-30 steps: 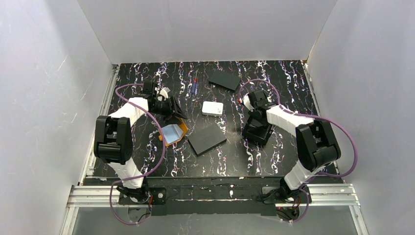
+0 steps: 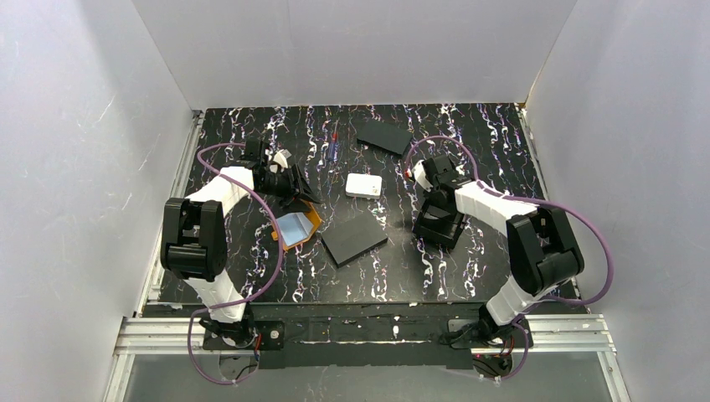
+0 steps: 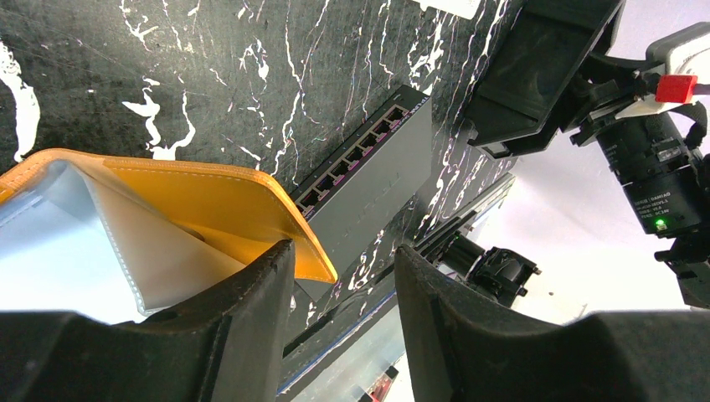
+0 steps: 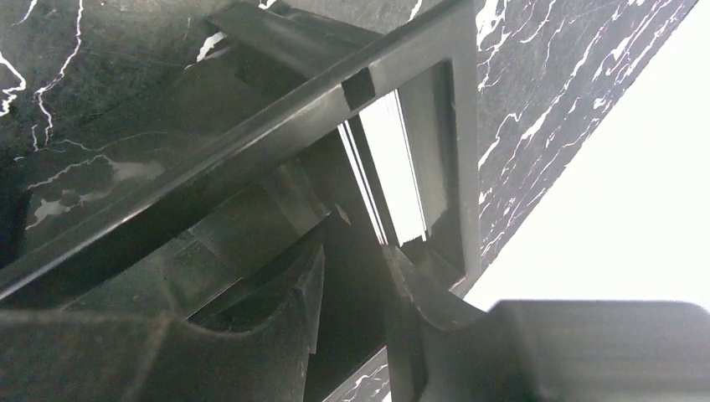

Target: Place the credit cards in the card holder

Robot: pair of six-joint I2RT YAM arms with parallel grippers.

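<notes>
The orange-edged card holder (image 2: 313, 213) lies spread on the left of the table, its pale blue inside facing up. In the left wrist view, an orange flap of the holder (image 3: 184, 186) reaches between the fingers of my left gripper, which is part open with a gap on its right side. White cards (image 4: 395, 163) stand on edge in the far section of a black box (image 4: 419, 42). Over that box is my right gripper, part open; its right fingertip is close to the cards' ends. I cannot tell whether it touches them.
A dark grey flat box (image 2: 354, 239) lies between the two arms, with a white case (image 2: 363, 186) behind it. Farther back are another dark box (image 2: 384, 136) and a blue and red pen-like item (image 2: 333, 146). Bare table separates these.
My right gripper has shifted very slightly left and toward the back, and the black box under it has moved a little. The left arm and the holder look unmoved.
</notes>
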